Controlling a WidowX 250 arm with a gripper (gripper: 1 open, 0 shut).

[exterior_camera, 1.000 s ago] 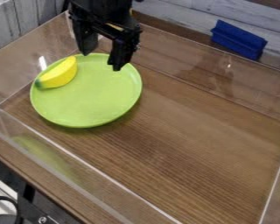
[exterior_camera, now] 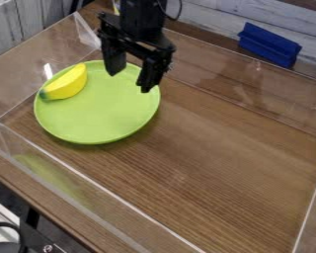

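Observation:
A black gripper [exterior_camera: 134,65] hangs over the upper part of a round green plate [exterior_camera: 98,113], its fingers spread apart and open. A yellow toy banana with a green end lies on the left side of the plate, left of the gripper. I cannot tell whether the fingertips touch the plate.
A blue object [exterior_camera: 271,44] sits at the back right by the white wooden wall. The wooden table [exterior_camera: 213,168] is clear to the right and in front. Clear side panels edge the left.
The gripper has shifted slightly right and its shape shows at a somewhat different angle. The plate, the yellow object and the blue object have not moved.

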